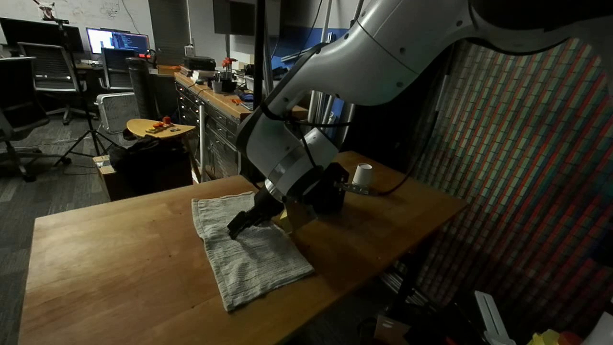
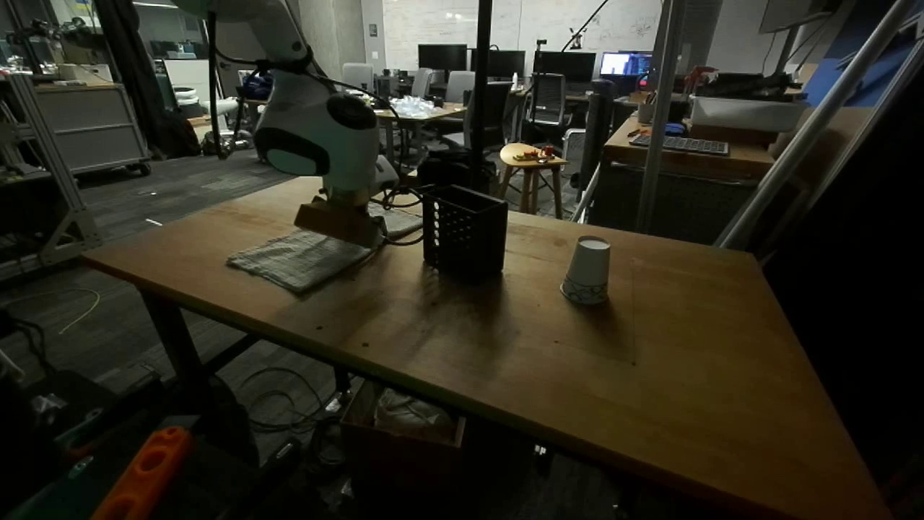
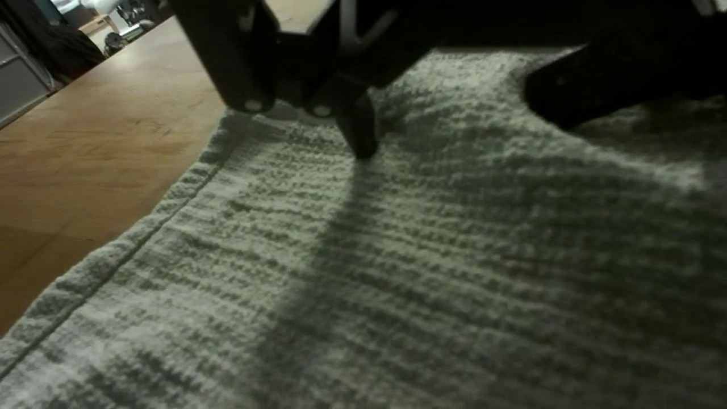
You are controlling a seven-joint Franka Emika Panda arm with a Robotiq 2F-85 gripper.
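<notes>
A grey ribbed cloth (image 1: 261, 261) lies spread on the wooden table, its surface slightly rumpled around my gripper (image 1: 240, 228). In the wrist view, the cloth (image 3: 381, 272) fills most of the picture, with its hemmed edge running along the left. My gripper is low over it, fingers apart; one dark fingertip (image 3: 364, 144) presses on or just meets the fabric. Cloth rises in a soft fold toward the other finger (image 3: 565, 92), whose contact is hard to judge. From the second exterior view, the arm hides part of the cloth (image 2: 299, 260).
A black perforated bin (image 2: 465, 234) stands beside the cloth, near the arm. Farther along the table is an upside-down white paper cup (image 2: 587, 270). Bare tabletop (image 1: 120, 253) lies on the cloth's other side. A cable from the arm hangs near the bin.
</notes>
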